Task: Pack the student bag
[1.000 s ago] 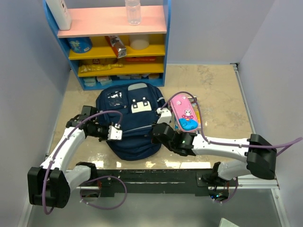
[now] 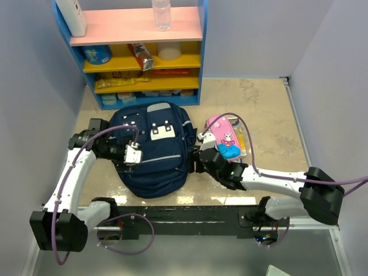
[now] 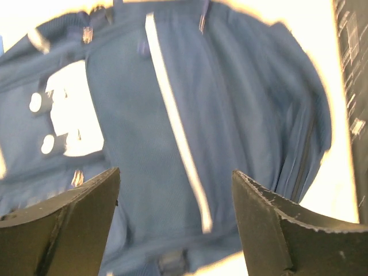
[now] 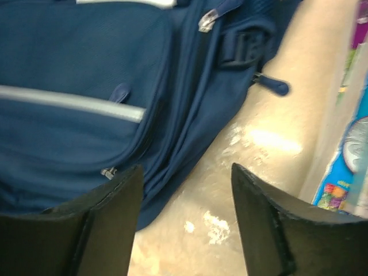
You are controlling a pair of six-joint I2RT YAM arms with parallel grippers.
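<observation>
A navy backpack point(image 2: 155, 172) lies flat in the middle-left of the table, its front pockets facing up. My left gripper point(image 2: 123, 158) is over the bag's left part; in its wrist view its open fingers point(image 3: 287, 241) frame navy fabric and a pale stripe, holding nothing. My right gripper point(image 2: 195, 161) is at the bag's right edge, its fingers point(image 4: 276, 230) apart above bag edge and bare tabletop, nothing between them. A pink pencil case point(image 2: 221, 132) with a cartoon print lies right of the bag on flat colourful packets point(image 4: 351, 167).
A blue shelf unit point(image 2: 203, 52) with bottles point(image 2: 163, 17), tins and packets stands at the back. Walls bound both sides. Bare tabletop point(image 2: 270, 126) is free at the right.
The bag has shifted left since a second ago. My left gripper is higher than a second ago; the right is slightly farther right than it was then.
</observation>
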